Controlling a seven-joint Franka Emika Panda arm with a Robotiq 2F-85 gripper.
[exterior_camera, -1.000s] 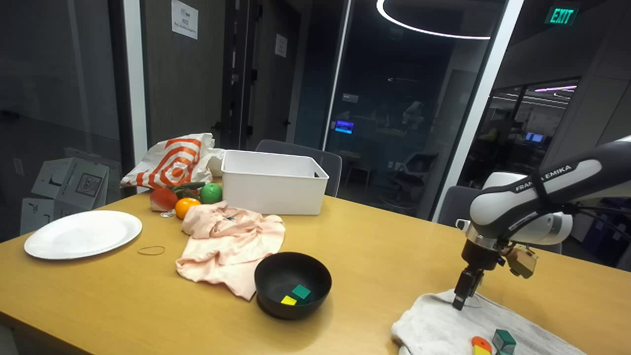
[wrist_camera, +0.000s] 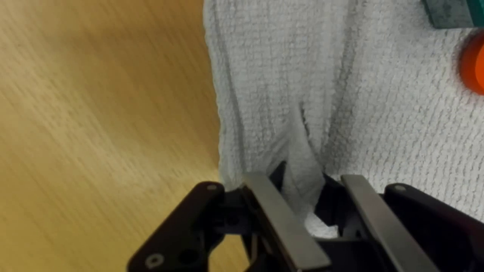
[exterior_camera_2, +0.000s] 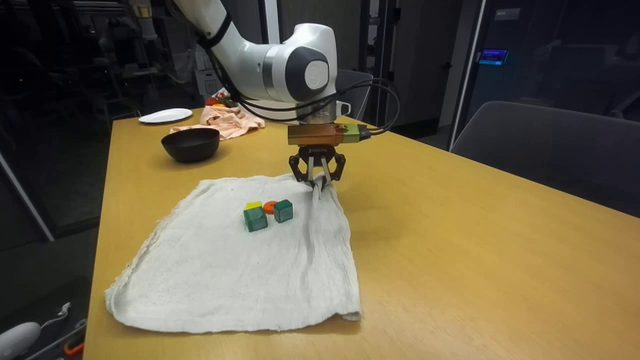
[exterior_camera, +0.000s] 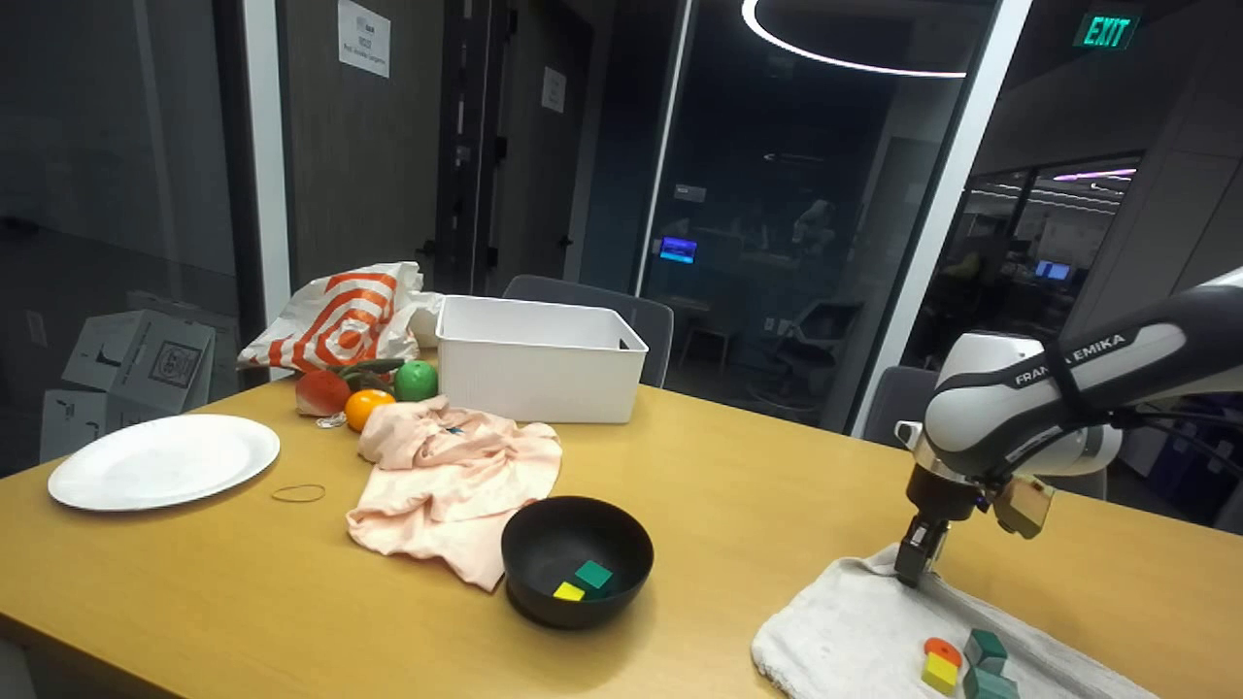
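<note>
A white towel (exterior_camera_2: 240, 276) lies on the table, its far right corner pinched up into a fold between the fingers of my gripper (exterior_camera_2: 317, 183). In the wrist view the bunched cloth (wrist_camera: 301, 176) rises between the two fingertips, so my gripper is shut on it. Near the towel's far half sit two green blocks (exterior_camera_2: 255, 219), a yellow block (exterior_camera: 939, 672) and an orange disc (exterior_camera: 942, 651), close together. A crease runs from the pinched corner along the towel's right side.
A black bowl (exterior_camera: 577, 513) holding a green and a yellow piece stands beyond the towel. Farther off are a pink cloth (exterior_camera: 449, 466), a white plate (exterior_camera: 163, 464), a white bin (exterior_camera: 536, 361) and some produce (exterior_camera: 367, 406). The table's right side is bare.
My gripper has risen slightly, lifting the towel's corner with it. The towel's near edge in exterior view 1 has spread to the left, and the blocks have shifted a little left and up.
</note>
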